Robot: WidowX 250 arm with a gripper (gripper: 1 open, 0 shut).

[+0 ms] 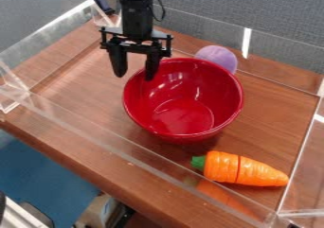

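Observation:
My black gripper (135, 61) hangs open over the back-left rim of a red bowl (184, 109), its fingers apart with nothing seen between them. A pale purple ball (218, 56) sits just behind the bowl, partly hidden by it. An orange toy carrot (247, 170) with a green tip lies at the front right of the bowl.
The wooden table (76, 90) is clear to the left of the bowl. Transparent walls edge it, with a grey barrier (272, 43) along the back. Blue floor shows at the lower left.

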